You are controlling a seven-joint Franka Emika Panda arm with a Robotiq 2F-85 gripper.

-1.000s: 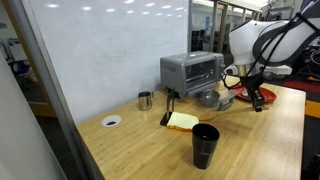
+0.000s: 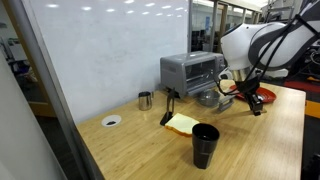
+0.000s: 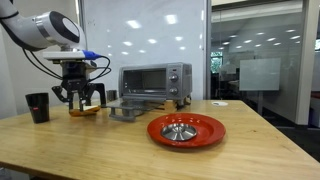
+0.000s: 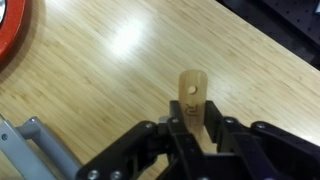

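Note:
In the wrist view, a light wooden piece with a rounded end [image 4: 193, 88] stands between the black fingers of my gripper, which is shut on it. Its lower part is hidden by the fingers. From the side, my gripper [image 2: 256, 106] points down low over the table, in front of the red plate [image 2: 262, 92]. The other exterior view has the gripper [image 3: 80, 102] at the far left, past the plate [image 3: 210, 135]. The held piece is too small to make out in either exterior view.
A grey toaster oven [image 3: 155, 82] stands at the back. A steel bowl [image 3: 179, 132] sits in the red plate. A black cup [image 2: 205, 145], a yellow-and-white cloth-like item [image 2: 182, 124] and a metal cup [image 2: 145, 101] are on the table. Grey metal [image 4: 42, 145] lies near the gripper.
The arm has shifted only slightly over the last second, with the gripper still low over the table. The objects on the table look unmoved.

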